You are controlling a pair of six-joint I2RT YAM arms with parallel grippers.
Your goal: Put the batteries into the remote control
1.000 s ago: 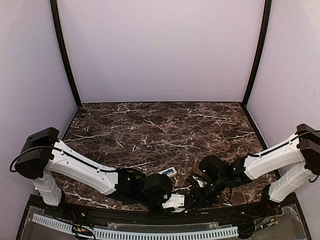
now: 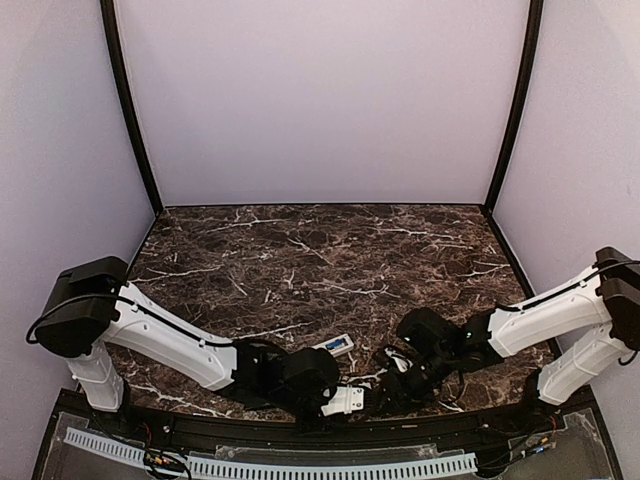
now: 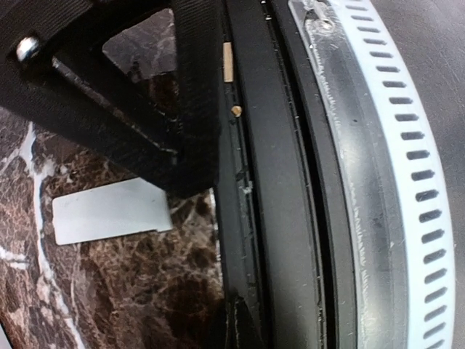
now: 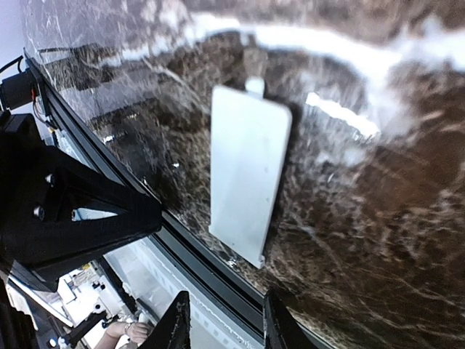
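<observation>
The remote (image 2: pixel 336 345), a pale body with blue showing in it, lies on the table beyond the two arms. A flat white cover lies on the marble near the front edge; it also appears in the left wrist view (image 3: pixel 109 211). Beside the cover, toward the front rail, my left gripper is shut with nothing visible between its fingers. My right gripper is part open, its fingertips apart and empty, near the cover's lower end. From above, both gripper tips are largely hidden by the arms. No loose batteries can be made out.
A black rail (image 3: pixel 283 189) borders the front of the table, with a white slotted strip (image 3: pixel 418 174) beyond it. The two grippers are close together at the front. The marble table (image 2: pixel 320 260) behind them is otherwise clear.
The left arm shifted a little left at its gripper end. The right arm stays almost in place, and the remote has not visibly moved.
</observation>
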